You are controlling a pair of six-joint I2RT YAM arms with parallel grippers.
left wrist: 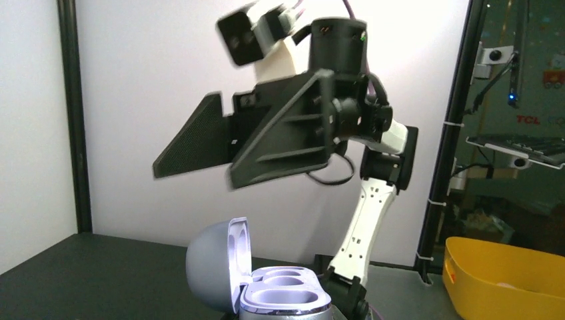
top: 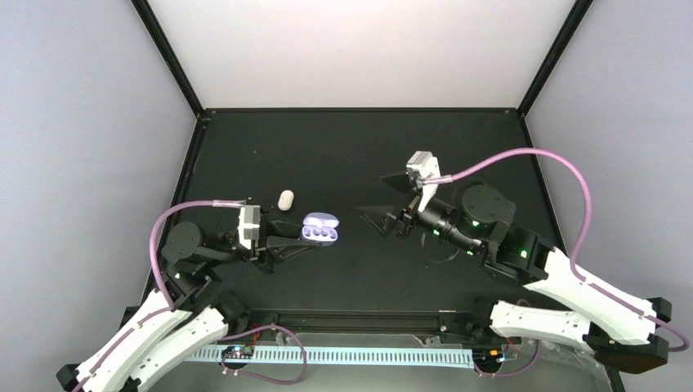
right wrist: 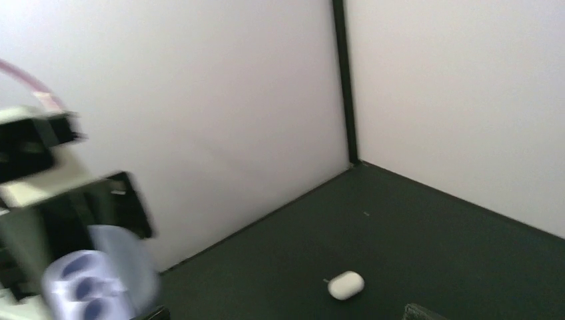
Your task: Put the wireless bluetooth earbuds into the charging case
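The lilac charging case (top: 319,234) has its lid flipped up, showing its wells, in all three views; in the left wrist view it fills the bottom centre (left wrist: 283,297). My left gripper (top: 298,243) is shut on it. My right gripper (top: 376,200) stands open to the right, apart from the case, nothing between its fingers. A small white rounded object (top: 285,199), also in the right wrist view (right wrist: 346,285), lies on the black mat behind the left gripper; whether it is an earbud or something else I cannot tell.
The black mat (top: 343,147) is otherwise clear at the back. Pale walls surround it. A yellow bin (left wrist: 503,273) stands at the right in the left wrist view, beyond the frame post.
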